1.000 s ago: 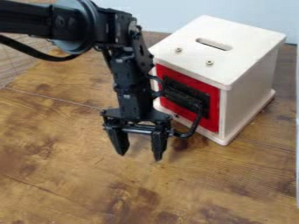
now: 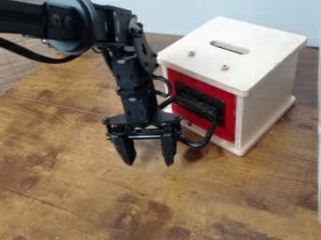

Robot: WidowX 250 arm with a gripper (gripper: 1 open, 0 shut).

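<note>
My black gripper point(image 2: 148, 155) hangs over the wooden table, fingers pointing down and spread open with nothing between them. Behind it and to the right stands a pale wooden box point(image 2: 257, 94) with a slot and two screws on its top. Its front carries a red panel point(image 2: 226, 127) with a black part on it, partly hidden by my arm and its cable.
The wooden table point(image 2: 88, 197) is clear in front and to the left of the gripper. A white wall point(image 2: 201, 11) runs behind the box. A light edge lies at the far right of the view.
The arm and gripper have shifted very slightly. The gripper stays open and the box has not moved.
</note>
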